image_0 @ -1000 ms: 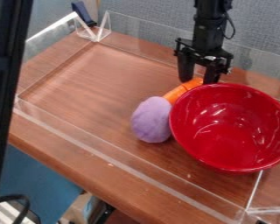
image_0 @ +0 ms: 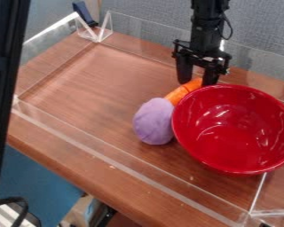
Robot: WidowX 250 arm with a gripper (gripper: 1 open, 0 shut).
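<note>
My black gripper (image_0: 201, 69) points down at the back of the wooden table, just above an orange carrot-like object (image_0: 184, 90). The orange object lies slanted, partly hidden by a large red bowl (image_0: 231, 129) at the right. A purple round object (image_0: 153, 122) sits left of the bowl, below the orange one. My fingers are open.
Clear plastic walls edge the table (image_0: 91, 84). The left of the tabletop is free. A grey wall stands behind, and the bowl fills much of the right side.
</note>
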